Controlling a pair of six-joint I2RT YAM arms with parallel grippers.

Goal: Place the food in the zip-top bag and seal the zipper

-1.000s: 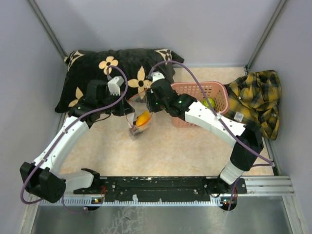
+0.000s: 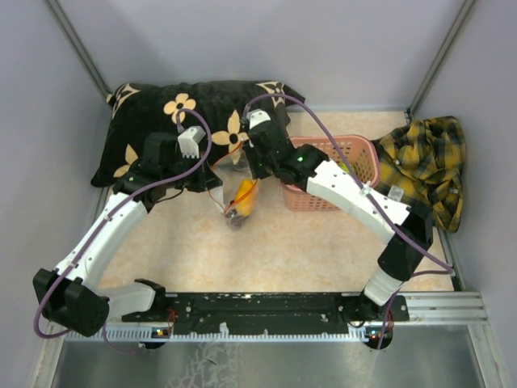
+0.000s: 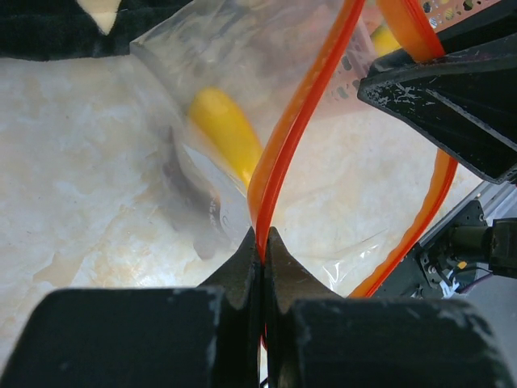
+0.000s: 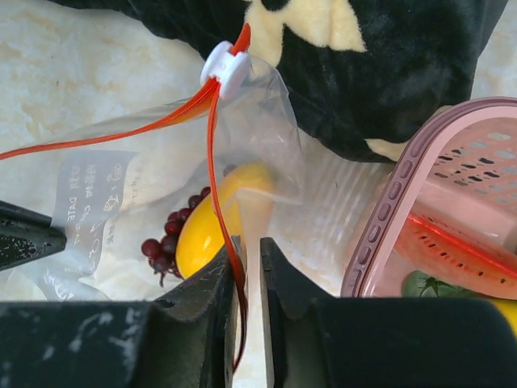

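Note:
The clear zip bag (image 4: 153, 186) stands between my grippers, its mouth edged by an orange zipper strip. Inside lie a yellow mango-like food piece (image 4: 198, 234) and dark red grapes (image 4: 166, 250). A white slider (image 4: 226, 71) sits at the strip's far corner in the right wrist view. My left gripper is shut on one side of the bag's orange rim. At the opposite side, my right gripper is slightly open, with a narrow gap between its fingers; the orange strip runs along its left finger (image 4: 212, 283).
A pink basket (image 2: 367, 149) with more food stands right of the bag, close to my right gripper. Behind lies a black flowered cushion (image 2: 202, 101); a plaid cloth (image 2: 432, 162) is at far right. The table's front (image 2: 226, 267) is clear.
My right gripper has shifted slightly right and toward the back. The yellow food inside the bag has moved right and stands more upright in the top view. My left arm has stayed still.

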